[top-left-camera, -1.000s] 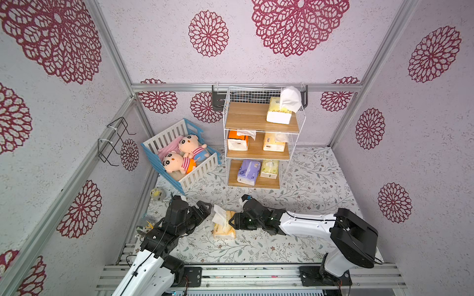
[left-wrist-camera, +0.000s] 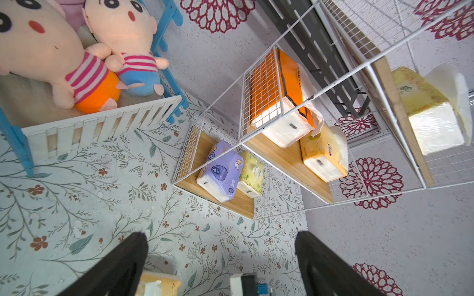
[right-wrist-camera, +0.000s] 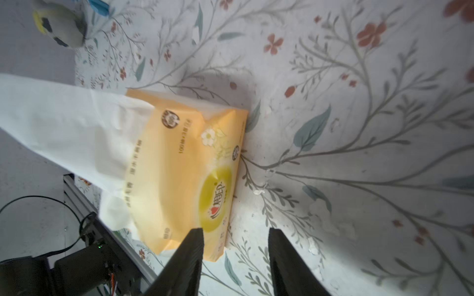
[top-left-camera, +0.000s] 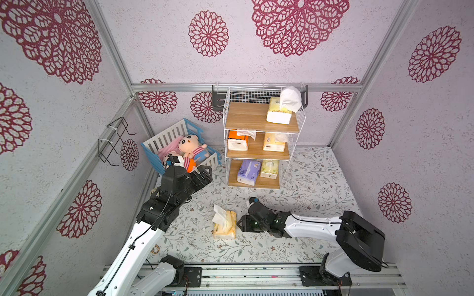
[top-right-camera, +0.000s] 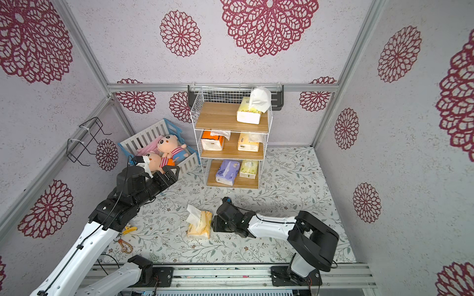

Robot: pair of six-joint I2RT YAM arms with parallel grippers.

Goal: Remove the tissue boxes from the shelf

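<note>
Five tissue packs stand on the white wire shelf (top-left-camera: 253, 129). On top is a yellow-white pack (top-left-camera: 279, 114); on the middle board sit an orange pack (top-left-camera: 238, 142) and a yellow-orange pack (top-left-camera: 274, 142); the bottom board holds a purple pack (top-left-camera: 248, 172) and a small yellow pack (top-left-camera: 269, 169). Another yellow-orange pack (right-wrist-camera: 182, 162), tissue pulled up, lies on the table. Just right of it is my right gripper, part open, nothing between its fingers. My left gripper is open and empty, raised in front of the crib, apart from the shelf.
Two dolls (left-wrist-camera: 59, 64) lie in a blue and white crib (top-left-camera: 165, 140) left of the shelf. A wire rack (top-left-camera: 112, 140) hangs on the left wall. Small toys (top-right-camera: 126, 239) lie at the table's left. Right of the shelf, the table is clear.
My left arm has risen and moved forward, its gripper now before the crib. My right gripper went slightly right, away from the table pack. The packs have not moved.
</note>
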